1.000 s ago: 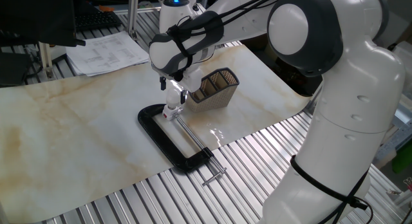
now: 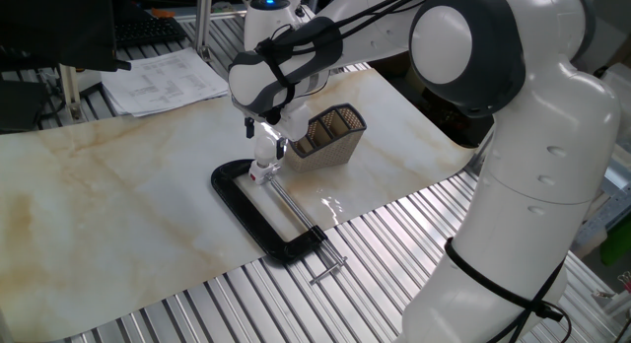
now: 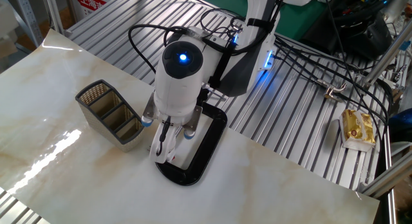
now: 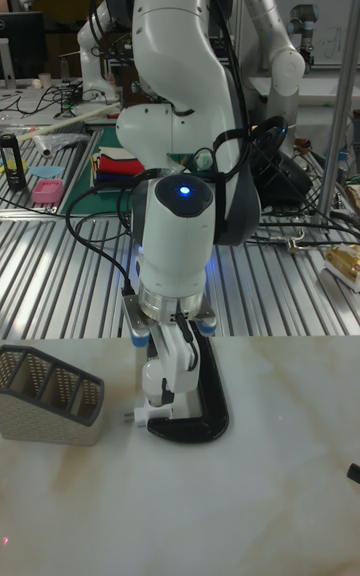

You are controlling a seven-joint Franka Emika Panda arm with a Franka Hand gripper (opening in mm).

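Note:
A large black C-clamp (image 2: 248, 217) lies flat on the marble-patterned sheet, its metal screw (image 2: 292, 202) along the side nearer the basket. My gripper (image 2: 262, 171) points down at the clamp's far end, low by the inner edge of the frame. In exterior view 3 a small white piece with a metal tip (image 4: 135, 417) sticks out sideways beneath my gripper (image 4: 160, 401), beside the black frame (image 4: 213, 397). Whether the fingers grip that piece or only touch it is unclear. From above, my gripper's white body (image 3: 163, 150) covers the spot.
A beige perforated basket with several compartments (image 3: 111, 116) stands upright close beside the gripper. Papers (image 2: 163, 82) lie at the sheet's far edge. A gold-and-white block (image 3: 356, 129) rests on the slatted metal table. The sheet in front of the clamp is clear.

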